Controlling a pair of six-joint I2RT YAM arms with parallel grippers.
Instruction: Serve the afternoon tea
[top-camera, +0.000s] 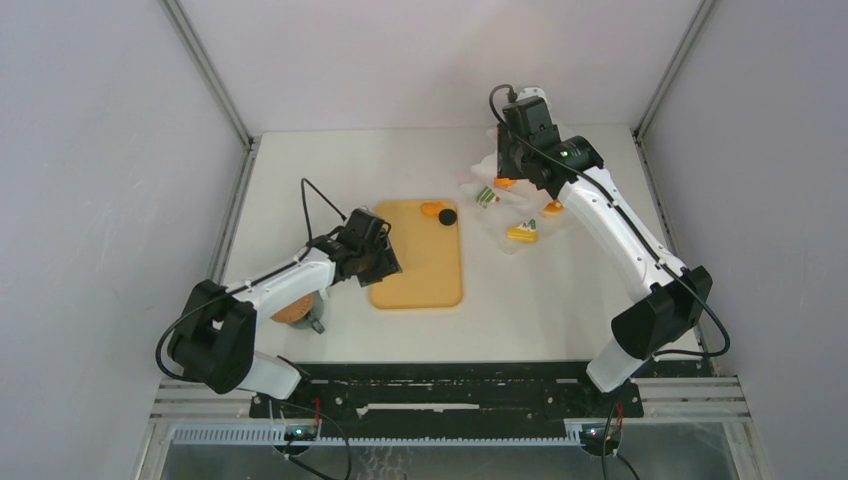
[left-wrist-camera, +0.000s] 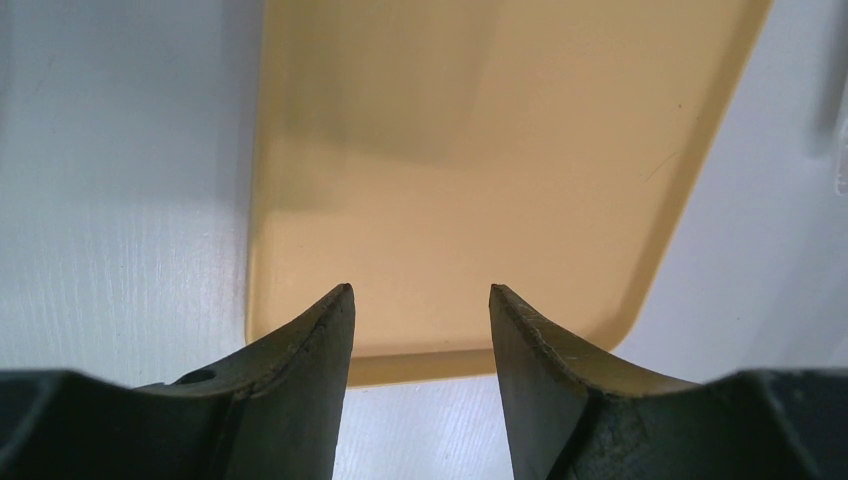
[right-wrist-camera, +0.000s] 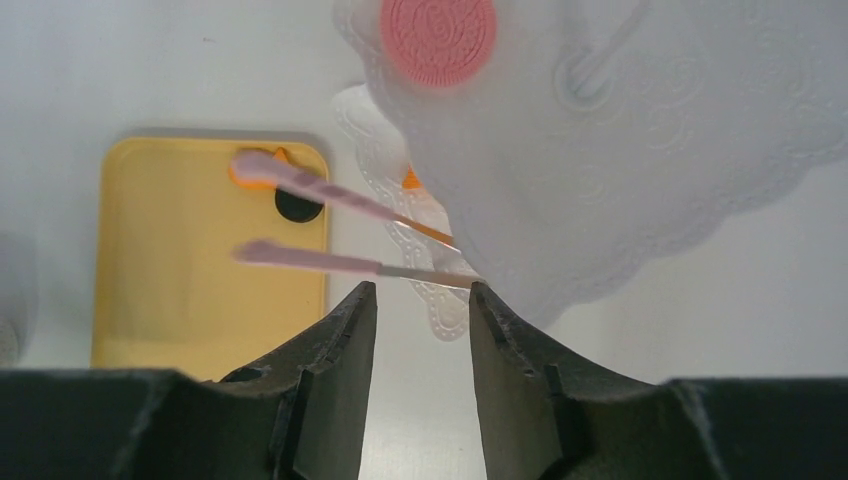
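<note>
My left gripper is open and empty above the orange tray (left-wrist-camera: 450, 220). My right gripper is open at the upper right of the table, above a white scalloped tiered stand (right-wrist-camera: 640, 160) with a pink round treat (right-wrist-camera: 437, 35) on top. Two long pink-tipped pieces (right-wrist-camera: 405, 272), blurred at their ends, jut from the stand's edge in the right wrist view; no contact with my fingers shows. On the tray lie an orange item (top-camera: 431, 208) and a dark round one (top-camera: 447, 217). Cake pieces (top-camera: 522, 231) show on the lower tier.
A grey-green cup (top-camera: 312, 317) and a round brown item (top-camera: 293, 308) are partly hidden under the left arm. The table's front centre and back left are clear. Walls stand on both sides and behind.
</note>
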